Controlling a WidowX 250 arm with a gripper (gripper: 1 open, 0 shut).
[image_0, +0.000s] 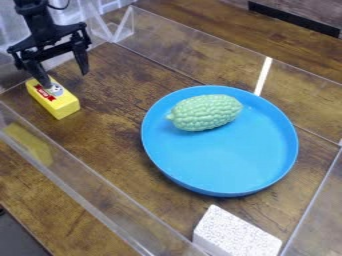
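A black gripper (60, 70) hangs at the upper left, its two fingers spread apart, just above a small yellow box (56, 105) with a red and white label on top. The box lies on the wooden surface at the left. To the right, a pale green bumpy vegetable (203, 112) lies on a round blue plate (221, 163), toward its upper part.
Clear plastic walls run round the wooden surface. A white block (237, 233) sits at the bottom right, inside the walls, in the near corner. Bare wood (120, 80) lies between the box and the plate.
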